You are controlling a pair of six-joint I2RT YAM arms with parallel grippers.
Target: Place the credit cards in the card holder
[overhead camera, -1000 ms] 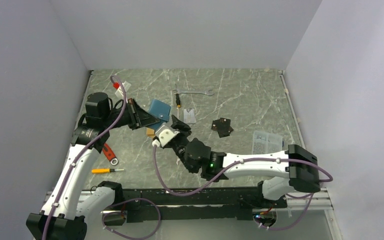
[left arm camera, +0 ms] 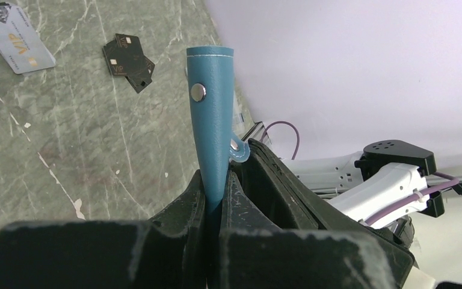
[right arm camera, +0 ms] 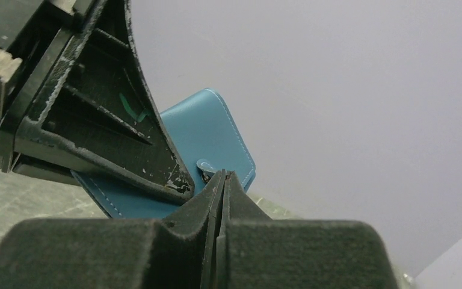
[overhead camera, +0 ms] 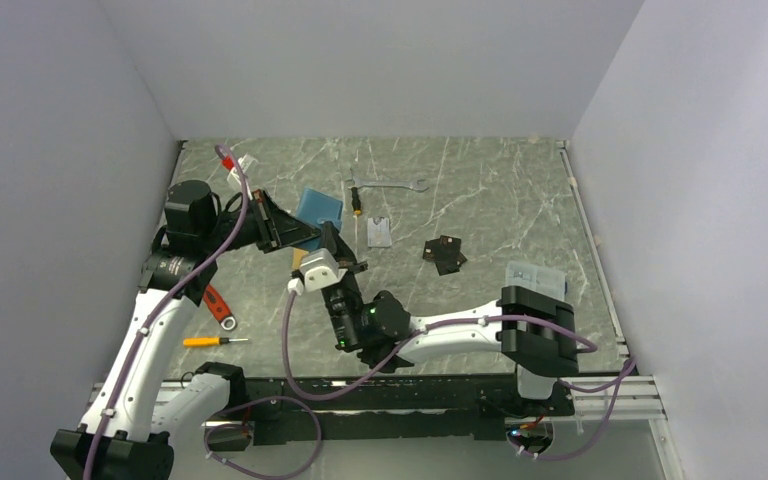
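The blue card holder [left arm camera: 212, 120] stands up from my left gripper, which is shut on its lower part. It bears a silver snap and a small strap [left arm camera: 239, 149] on its side. My right gripper is shut, its tips right by that strap [right arm camera: 206, 167]; whether the strap is caught between them I cannot tell. Several black cards [overhead camera: 445, 254] lie overlapping on the table, right of the middle. Silver-white cards [left arm camera: 15, 42] marked VIP lie to their left. The inside of the holder is hidden.
A wrench [overhead camera: 388, 184] and a screwdriver [overhead camera: 356, 200] lie behind the cards. A yellow screwdriver [overhead camera: 203, 341] and a red-handled tool [overhead camera: 219, 307] are by the left arm. At the right is a clear box [overhead camera: 535, 279], partly covered by the right arm.
From the right, my right gripper has come left to the holder's strap side, its arm swinging left too. My left arm and the holder have barely shifted.
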